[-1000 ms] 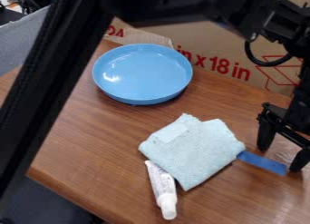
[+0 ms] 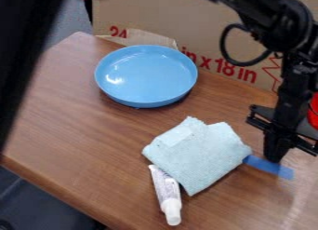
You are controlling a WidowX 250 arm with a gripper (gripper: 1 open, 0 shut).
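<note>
My black gripper [image 2: 276, 152] is at the right side of the table, its fingertips low by a blue strip-like object [image 2: 271, 167] that lies beside a folded pale cloth [image 2: 196, 152]. The fingers look close together; I cannot make out anything held between them. The blue object's left end meets the cloth. A white tube [image 2: 166, 196] lies along the cloth's lower left side. A blue plate [image 2: 145, 75] sits toward the back left.
A cardboard box [image 2: 187, 29] stands along the back, with something red at the right edge behind the gripper. The wooden table [image 2: 87, 141] is otherwise bare at the left, down to its edge.
My gripper has moved left toward the cloth and the blue object, and its fingers have drawn closer together.
</note>
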